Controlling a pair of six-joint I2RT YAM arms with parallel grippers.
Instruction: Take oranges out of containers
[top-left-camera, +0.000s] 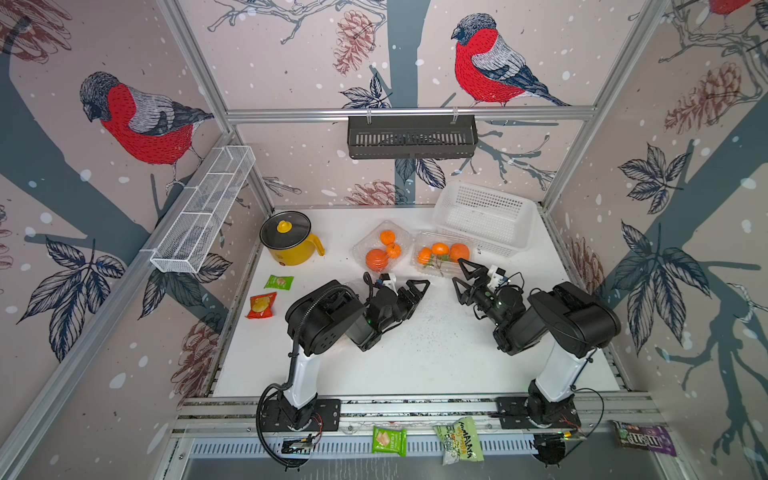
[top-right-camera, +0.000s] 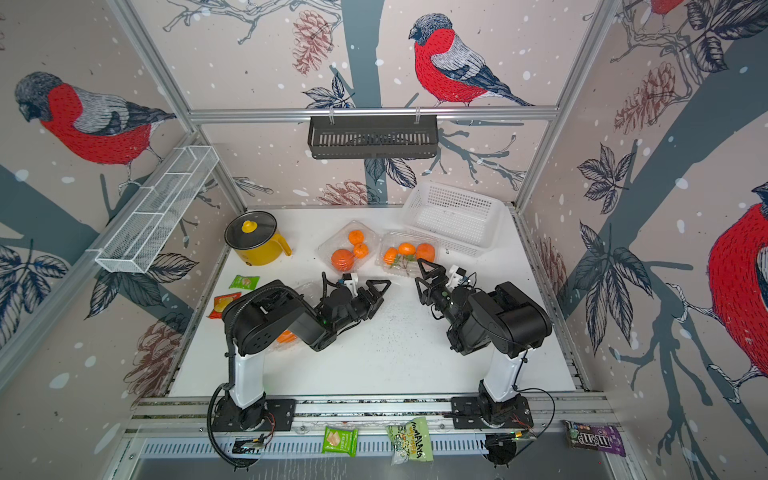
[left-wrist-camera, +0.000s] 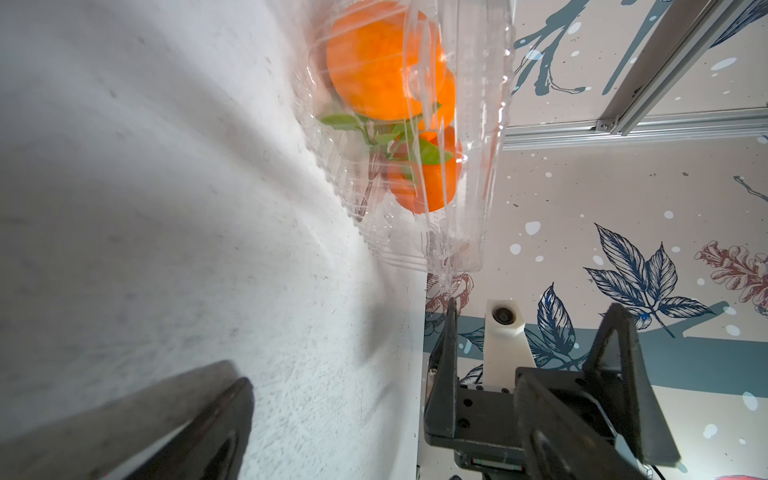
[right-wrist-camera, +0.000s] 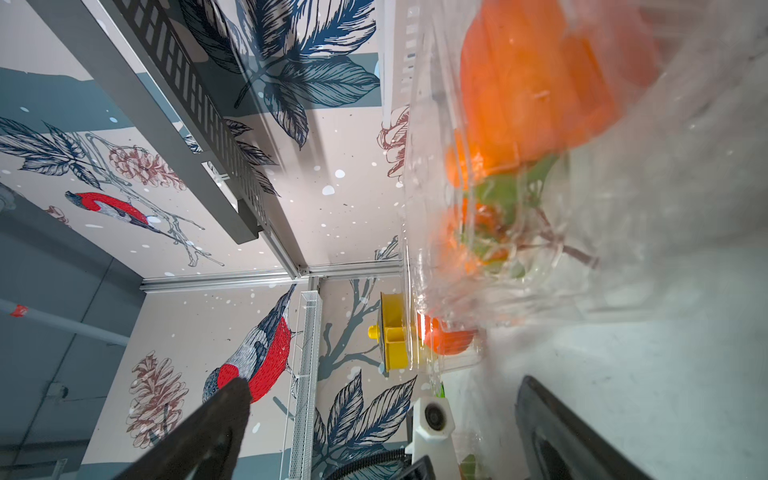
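Oranges with green leaves (left-wrist-camera: 382, 60) lie in a clear plastic container (top-left-camera: 421, 270) at the table's middle back. Left of it, a second clear container (top-right-camera: 325, 249) holds a few orange fruits (top-right-camera: 342, 258). A third clear container, with orange showing (top-right-camera: 285, 337), is mostly hidden under my left arm. In front of the containers, my left gripper (top-left-camera: 425, 289) stands open and empty. My right gripper (top-left-camera: 460, 279) is open at the front right corner of the leafy container; the right wrist view has that container's wall (right-wrist-camera: 512, 296) very close, with nothing between the fingers.
A white basket (top-left-camera: 520, 236) stands empty at the back right, against the leafy container. A yellow pot (top-left-camera: 289, 250) and two small packets (top-left-camera: 278, 282) are on the left. The table's front middle is clear.
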